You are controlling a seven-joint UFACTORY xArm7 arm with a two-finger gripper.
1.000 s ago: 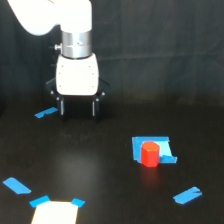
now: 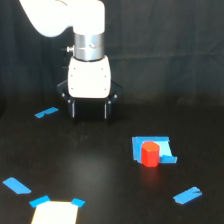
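Note:
A small red cylinder-like object (image 2: 150, 154) stands on the dark table, at the lower edge of a patch outlined in blue tape (image 2: 139, 145), right of the middle. My gripper (image 2: 90, 110) hangs high up on the left side, well apart from the red object and farther back. Its dark fingers show as two separate tips with a wide gap, and nothing is visible between them.
A bright, pale object (image 2: 54, 213) is cut off by the bottom edge, with blue tape pieces (image 2: 39, 201) around it. More tape strips (image 2: 187, 195) lie on the table. The middle of the table is clear.
My gripper has shifted to the right and slightly lower in the view. The red object and the tape have not moved.

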